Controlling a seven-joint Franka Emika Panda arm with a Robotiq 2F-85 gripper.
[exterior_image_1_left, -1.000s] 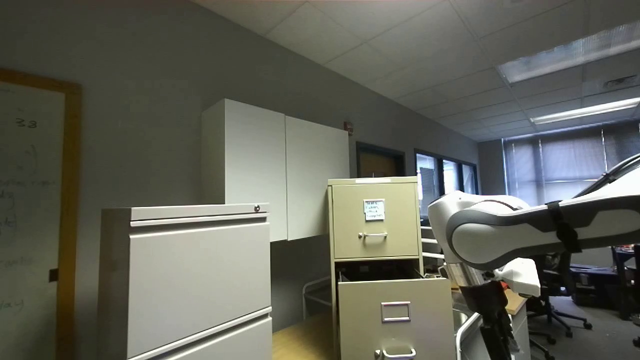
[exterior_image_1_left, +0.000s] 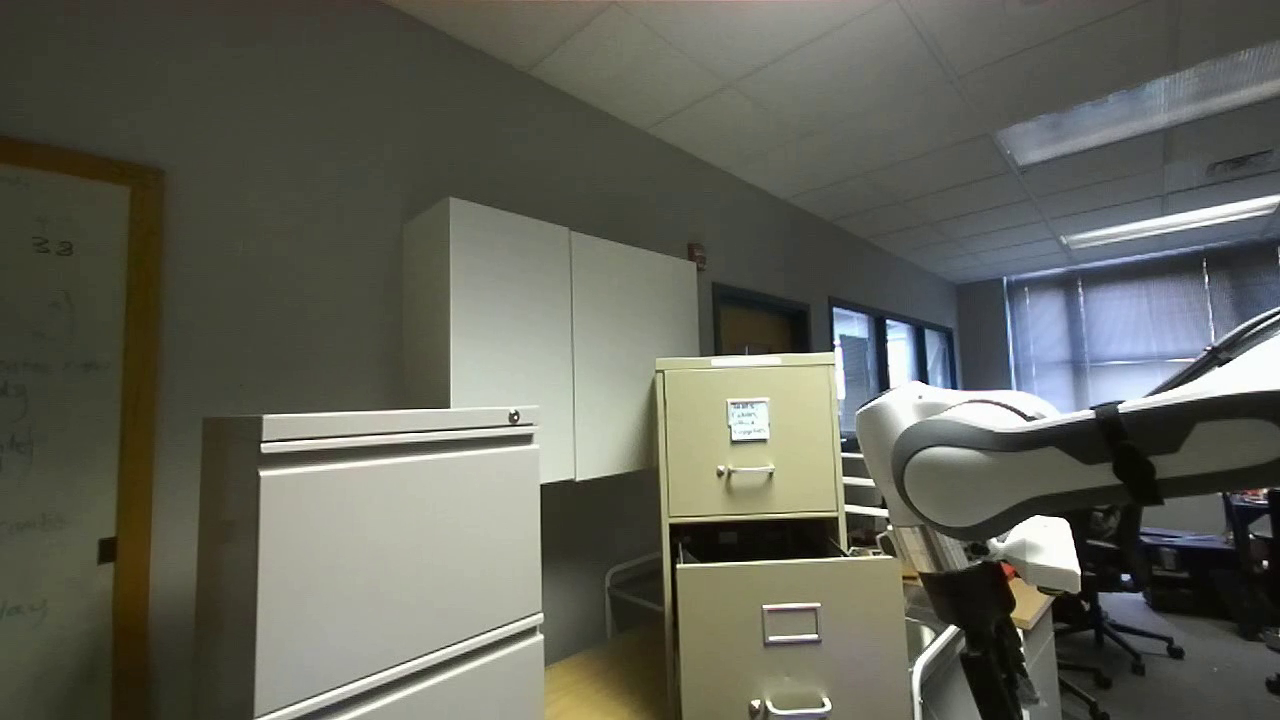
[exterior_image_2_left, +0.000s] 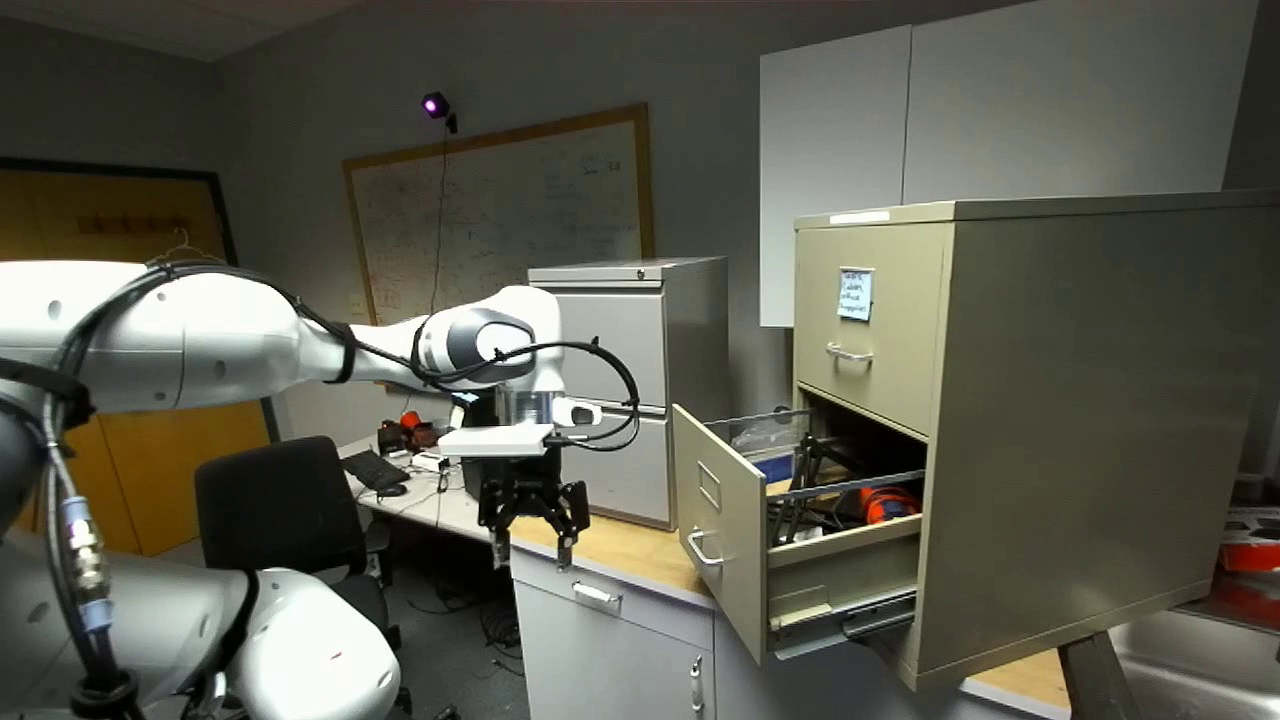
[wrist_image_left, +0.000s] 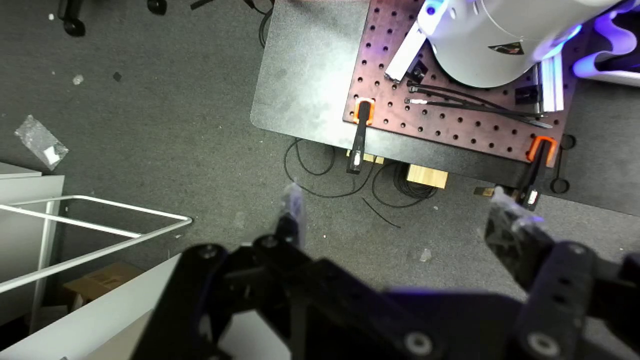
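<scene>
The beige filing cabinet (exterior_image_2_left: 1080, 420) has its lower drawer (exterior_image_2_left: 734, 528) pulled out, while its upper drawer (exterior_image_1_left: 752, 450) is closed. Inside the open drawer lie black items (exterior_image_2_left: 806, 480) and an orange-and-black object (exterior_image_2_left: 888, 503). In exterior view 2 my gripper (exterior_image_2_left: 531, 554) points down, left of the drawer front and apart from it. The wrist view shows the gripper with its fingers spread wide and only floor and the robot's base behind the gap. Nothing is between them.
A grey cabinet (exterior_image_2_left: 600, 348) stands on the wooden counter (exterior_image_2_left: 624, 556) behind the gripper. White wall cupboards (exterior_image_1_left: 570, 324) hang above. The robot's base (wrist_image_left: 498, 36) sits on a perforated plate. Open floor (wrist_image_left: 162, 132) shows below the gripper.
</scene>
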